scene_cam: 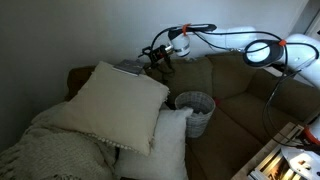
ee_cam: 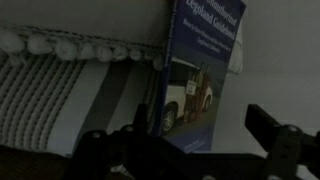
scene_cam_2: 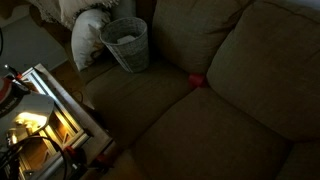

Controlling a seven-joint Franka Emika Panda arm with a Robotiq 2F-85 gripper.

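Observation:
A blue-covered book (ee_cam: 203,50) with a vehicle pictured on its lower part lies beneath the wrist camera. In exterior view 1 a small flat dark item, which looks like this book (scene_cam: 130,66), rests at the top of the sofa back behind the big cream cushion (scene_cam: 118,105). My gripper (scene_cam: 151,58) is just right of it, pointing left and down. From the wrist, the open gripper shows its dark fingers (ee_cam: 125,150) apart, one on either side of the book's lower end, with a gap on the right. Contact cannot be made out.
A pompom-edged striped cushion (ee_cam: 75,85) borders the book on the left; a pale wall is to its right. A wicker basket (scene_cam_2: 127,45) stands on the sofa (scene_cam: 230,130). A small red item (scene_cam_2: 197,80) lies in the seat crease. Much of the seat is clear.

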